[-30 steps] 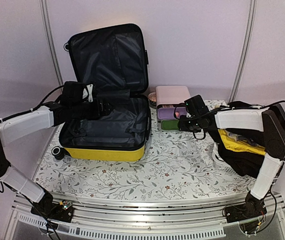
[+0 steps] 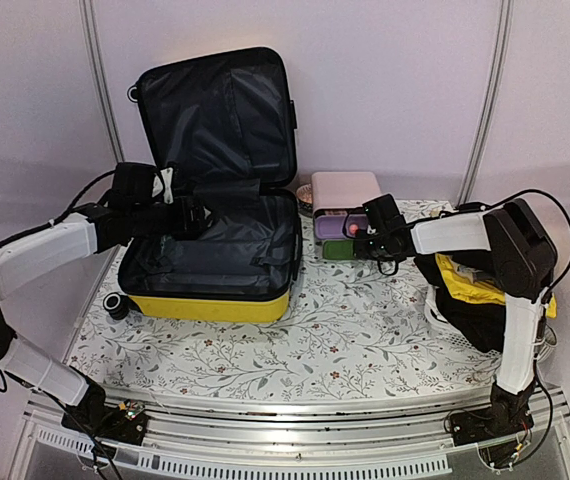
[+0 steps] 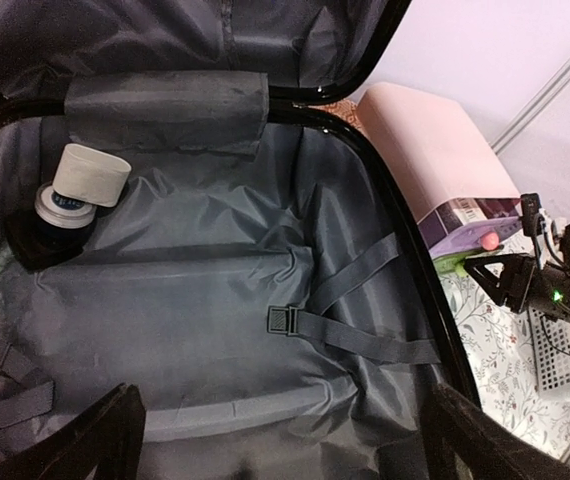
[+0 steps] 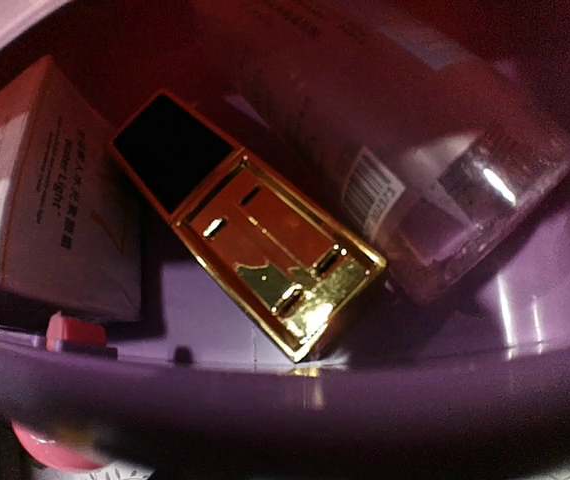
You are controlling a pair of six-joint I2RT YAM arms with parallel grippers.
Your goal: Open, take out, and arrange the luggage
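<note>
A yellow suitcase (image 2: pixel 210 308) with a dark lining lies open, its lid (image 2: pixel 217 120) raised against the back wall. Over its inside hangs my left gripper, open, with only the lining and straps below. To the right is a pink box (image 2: pixel 345 188) with a purple drawer (image 2: pixel 343 225) pulled out. My right gripper (image 2: pixel 361 243) is at the drawer's front beside the round pink knob (image 3: pixel 490 241); how its fingers stand is unclear. Within the drawer are a gold-framed bottle (image 4: pixel 275 255), a white carton (image 4: pixel 55 200) and a clear bottle (image 4: pixel 465 200).
A pale cylinder (image 3: pixel 92 175) and a dark jar with a white top (image 3: pixel 65 205) sit in the suitcase's corner. Something green (image 2: pixel 339 250) lies under the drawer. A basket with dark and yellow cloth (image 2: pixel 472 287) stands at right. The front middle of the table is free.
Both arms have shifted a little to the left over the last second; the right gripper stays at the drawer front. The suitcase and box look unmoved.
</note>
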